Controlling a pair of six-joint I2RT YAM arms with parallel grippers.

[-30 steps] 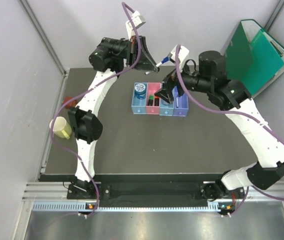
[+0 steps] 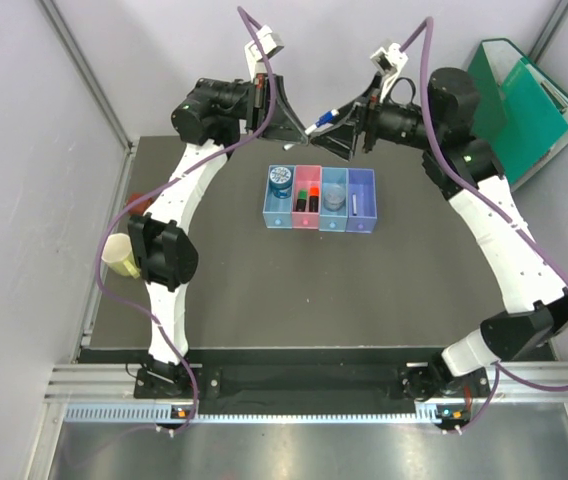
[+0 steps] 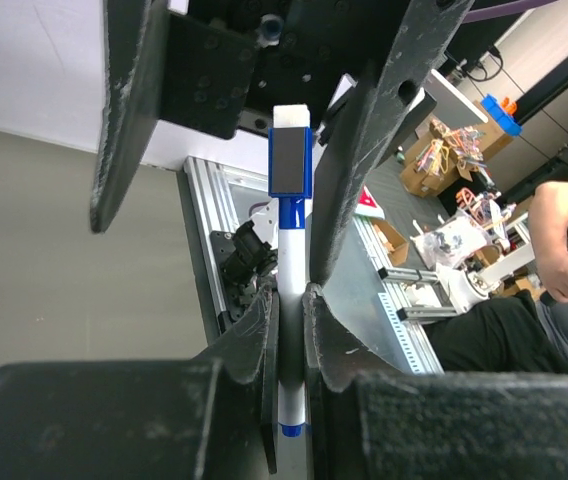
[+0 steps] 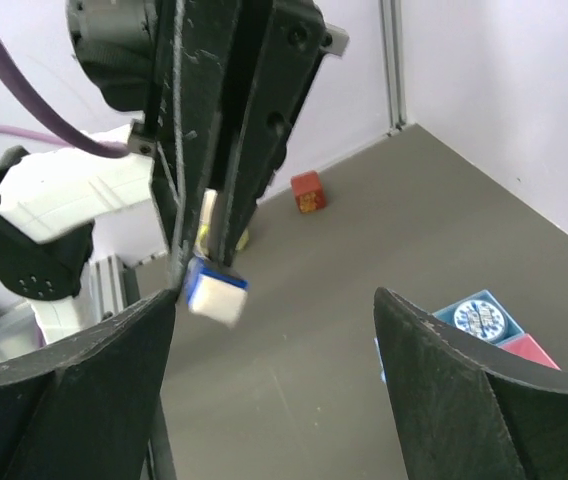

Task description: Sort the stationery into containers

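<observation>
A white marker with a blue cap (image 3: 291, 270) is held upright in the left wrist view by my left gripper (image 2: 302, 135), shut on its barrel above the containers. My right gripper (image 2: 346, 138) is beside the marker's capped end, its fingers apart around it with a gap visible in the left wrist view. A four-compartment organizer stands below: blue compartment (image 2: 277, 217) with a round tin (image 2: 280, 178), pink compartment (image 2: 306, 222) with dark bottles, blue compartment with a clear round item (image 2: 333, 197), purple compartment (image 2: 368, 215) with a thin white item.
A cream mug (image 2: 119, 255) and a red block (image 4: 307, 191) lie at the left of the table. Green folders (image 2: 524, 115) lean at the back right. The table's middle front is clear.
My right gripper has moved up and toward the back, to the marker's capped end. My left gripper still has hold of the marker, in nearly the same place as about a second ago.
</observation>
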